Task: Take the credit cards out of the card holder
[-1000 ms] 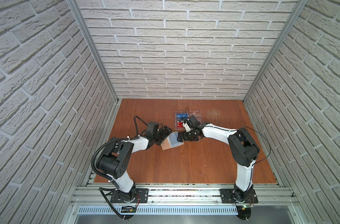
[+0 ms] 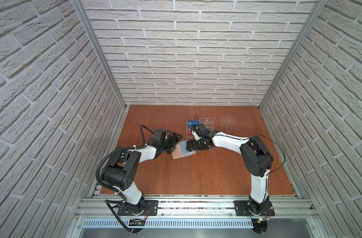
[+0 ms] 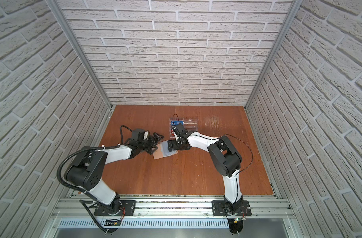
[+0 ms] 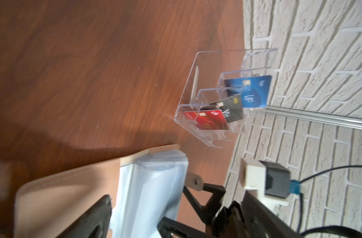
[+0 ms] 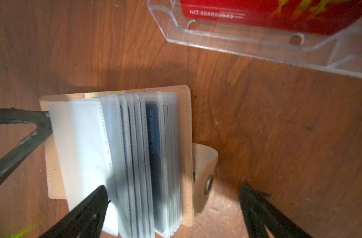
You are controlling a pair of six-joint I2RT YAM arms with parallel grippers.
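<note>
A tan card holder point(image 5: 186, 130) lies opened on the table, its clear sleeves point(image 5: 83, 130) fanned out. A dark blue card point(image 5: 153, 134) with pale numbers shows in one sleeve in the right wrist view. My right gripper is open over the holder, one finger point(image 5: 87, 214) by the sleeves and the other point(image 5: 264, 214) past its snap tab point(image 5: 205, 174); nothing is between them. At the holder's left cover, my left gripper point(image 2: 175, 144) stands open and empty. The right gripper partly hides the holder in the top views.
Behind the holder stands a clear rack point(image 4: 188, 95) bearing a blue card point(image 4: 250, 91), a black card point(image 4: 232, 107) and a red card point(image 4: 208, 119). The table point(image 2: 212, 174) in front is bare.
My right gripper has shifted slightly left over the sleeves. The left gripper has moved only a little to the left. The holder stays put.
</note>
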